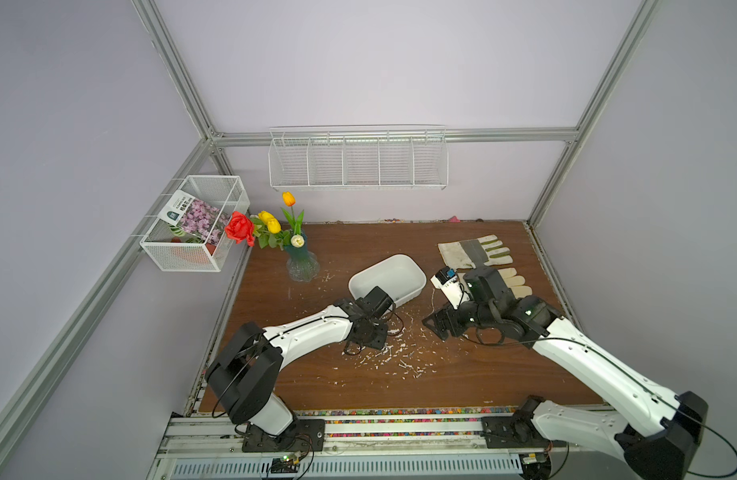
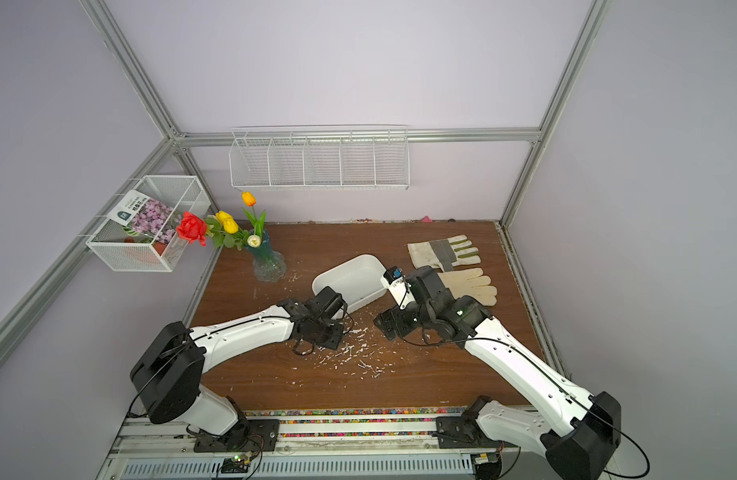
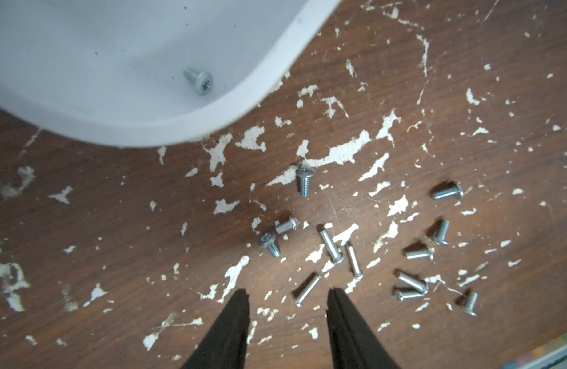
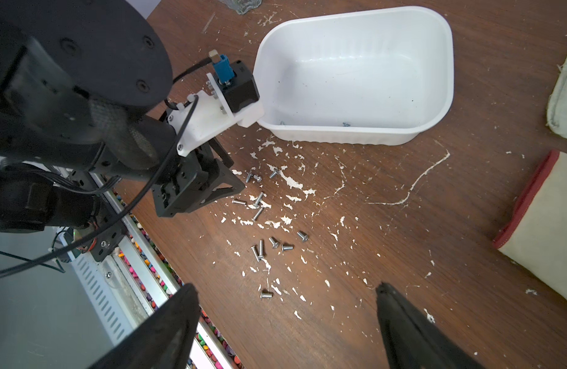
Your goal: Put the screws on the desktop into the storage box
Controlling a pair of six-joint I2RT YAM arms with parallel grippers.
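The white storage box (image 1: 386, 273) sits mid-desk; in the left wrist view a screw (image 3: 197, 80) lies inside it. Loose silver screws (image 3: 330, 244) lie on the wooden desk in front of the box, among white scratches. My left gripper is open and empty over the desk just below these screws in its view, near the box's front-left. My right gripper is open and empty, held above the desk to the right of the screws.
A vase of flowers (image 1: 302, 264) stands left of the box. Two work gloves (image 1: 468, 252) lie at the back right, partly behind the right arm. Wire baskets (image 1: 358, 160) hang on the back and left walls.
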